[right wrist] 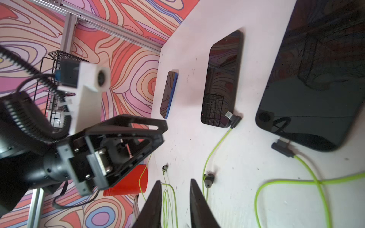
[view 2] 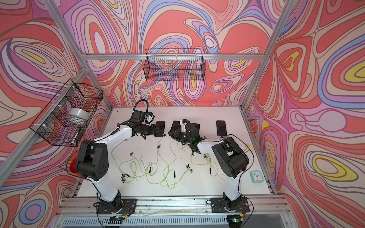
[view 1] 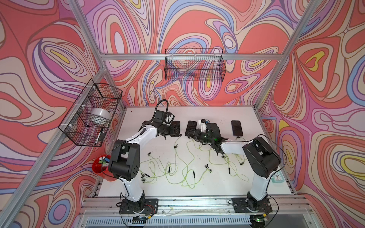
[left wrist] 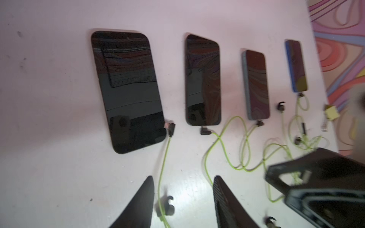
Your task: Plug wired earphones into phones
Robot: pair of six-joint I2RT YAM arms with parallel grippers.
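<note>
Several dark phones lie in a row along the back of the table. In the left wrist view the large phone has an angled plug resting at its lower right corner, not in its bottom edge. At the bottom edge of the second phone sits another plug; how deep is unclear. Plugs also meet the third phone and the blue-edged phone. My left gripper is open and empty before the phones. My right gripper shows a narrow gap; nothing held is discernible there.
Green earphone cables and black earbuds sprawl over the front of the table. Another blue-edged phone lies farther left without a visible plug. A red bucket stands at the left edge, a clock at the right. Both grippers are close together.
</note>
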